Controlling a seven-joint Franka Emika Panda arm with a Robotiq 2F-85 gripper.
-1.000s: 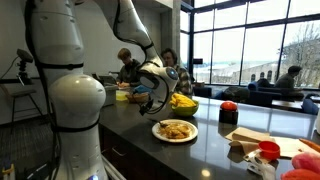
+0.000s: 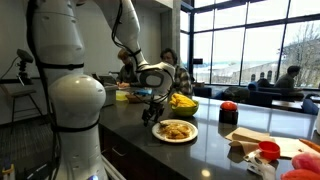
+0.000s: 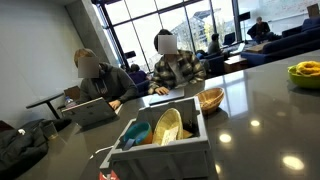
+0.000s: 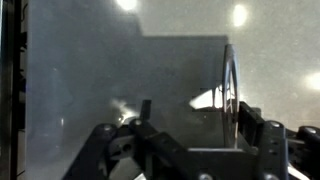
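My gripper shows at the bottom of the wrist view, its two dark fingers apart. A thin, dark, shiny upright object, perhaps a utensil seen edge-on, stands beside the inner side of the right-hand finger; whether they touch is unclear. The left-hand finger is clear of it. In exterior view 1 the gripper hangs low over the dark table, just left of and behind a white plate of food. The thin object cannot be made out there.
Yellow fruit fills a green bowl behind the plate. To the right lie a red-topped container, a red cup and more items. A grey bin holds several things. People sit at the far side.
Over the last second the hand has moved slightly down and toward the right in exterior view 1. The plate, the food and the bowl have not moved.
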